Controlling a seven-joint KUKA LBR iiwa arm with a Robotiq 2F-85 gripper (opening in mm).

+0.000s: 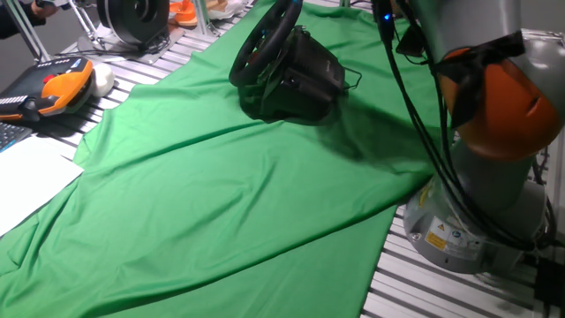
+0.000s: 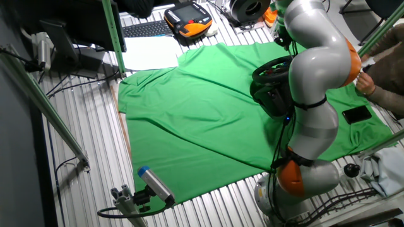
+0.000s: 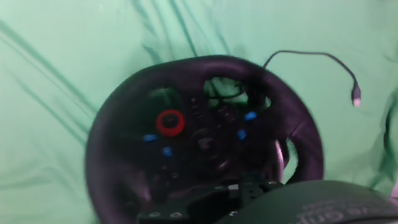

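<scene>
A black steering wheel on its base (image 1: 294, 81) stands on the green cloth, its rim tilted up, in exterior view 1. From above, in exterior view 2, the arm partly covers the wheel (image 2: 273, 88). The wrist view is blurred; there the wheel's face (image 3: 205, 134) fills the middle, with a red dial and several blue buttons. My gripper shows as a dark shape at the lower edge, overlapping the wheel's near part. Its fingers cannot be made out clearly, nor whether they touch the wheel. Neither exterior view shows the gripper clearly.
Broad bare green cloth (image 1: 194, 203) lies left of the wheel. A cable with a plug (image 3: 356, 93) trails beside it. White paper (image 2: 150, 53) and an orange-black pendant (image 2: 188, 22) lie at the far edge. A black phone-like object (image 2: 357, 115) and a person's hand (image 2: 365, 83) are at right.
</scene>
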